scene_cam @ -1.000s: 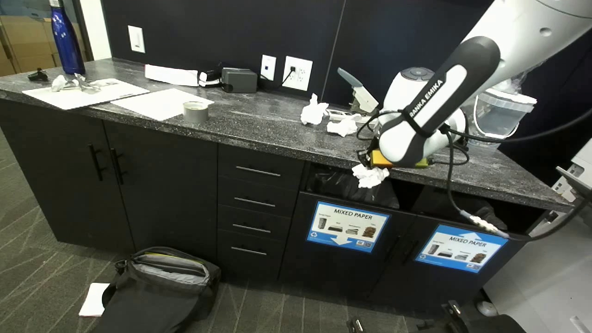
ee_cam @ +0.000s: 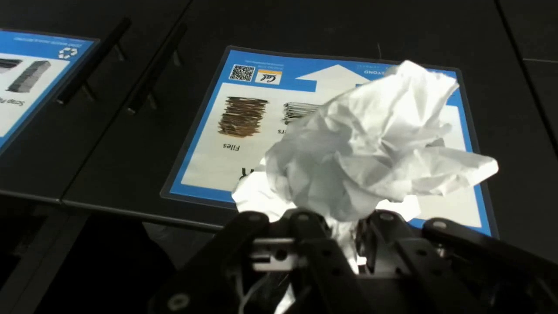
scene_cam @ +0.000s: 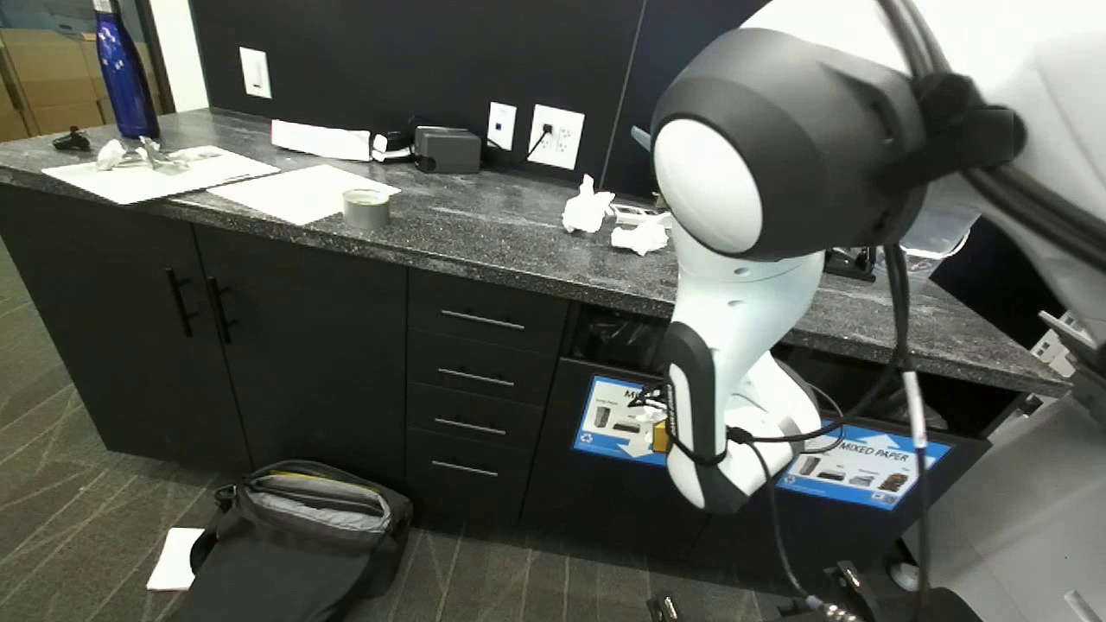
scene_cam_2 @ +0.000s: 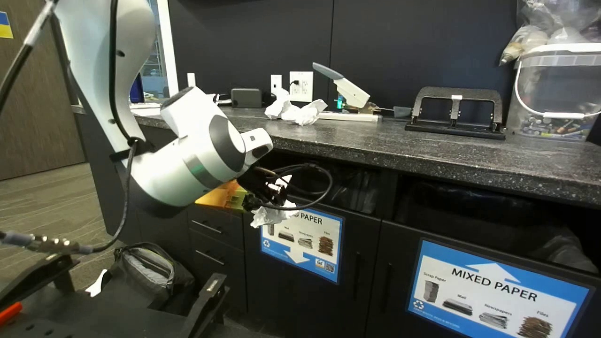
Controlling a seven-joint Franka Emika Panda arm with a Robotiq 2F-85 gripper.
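Note:
A crumpled white paper [ee_cam: 361,151] sticks out from my gripper, which is shut on its lower end in the wrist view. In exterior view 2 my gripper [scene_cam_2: 271,194] hangs below the counter edge, with the paper [scene_cam_2: 273,215] at its tip in front of a "MIXED PAPER" sign [scene_cam_2: 332,253]. The dark opening [scene_cam_2: 355,186] above that sign lies higher than the paper. On the counter rest two more crumpled papers [scene_cam: 587,207] [scene_cam: 640,238]. The forearm covers much of the hand in exterior view 1.
A second sign [scene_cam_2: 496,293] marks the cabinet door to the right, under another opening [scene_cam_2: 473,214]. The counter [scene_cam_2: 360,132] overhangs both openings. A hole punch [scene_cam_2: 456,112] and a clear bucket [scene_cam_2: 555,96] stand on it. A black bag [scene_cam: 311,539] lies on the floor.
The arm has swung down from the counter's front edge, and the held paper has dropped from near the opening to in front of the left sign. The counter's papers have not moved.

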